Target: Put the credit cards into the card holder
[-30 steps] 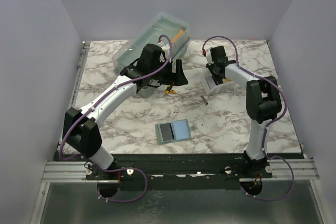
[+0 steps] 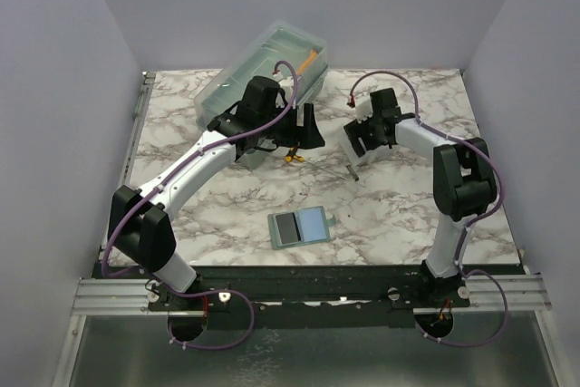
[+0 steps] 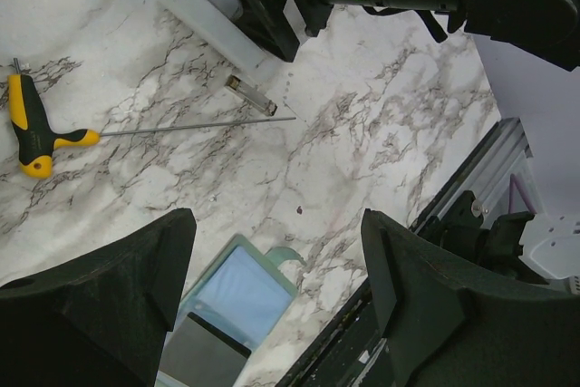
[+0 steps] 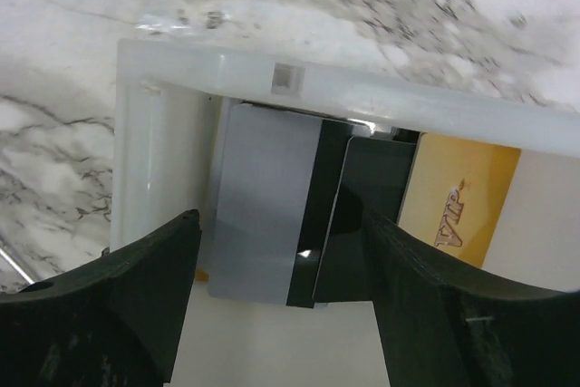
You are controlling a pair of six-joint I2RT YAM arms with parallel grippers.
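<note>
In the top view an open, teal-edged holder [image 2: 314,225] lies flat near the front edge, one half dark grey and the other light blue. A white box [image 2: 347,146] stands back right. Inside it the right wrist view shows a silver card [image 4: 263,201] with a black stripe, a black card [image 4: 362,197] and a yellow card [image 4: 464,189]. My right gripper is open above the box, its fingertips over the silver and black cards, gripping nothing. My left gripper hangs open over the middle of the table, empty.
A yellow-and-black T-handle driver [image 3: 34,129] lies between box and holder, its thin shaft pointing right. Near the shaft tip is a small metal piece [image 3: 251,95]. A large clear bin [image 2: 237,74] stands at the back left. The marble front right is clear.
My right gripper's fingertips have moved left and forward over the white box, covering more of it. The box seems shifted slightly left. The left arm and the holder stay put.
</note>
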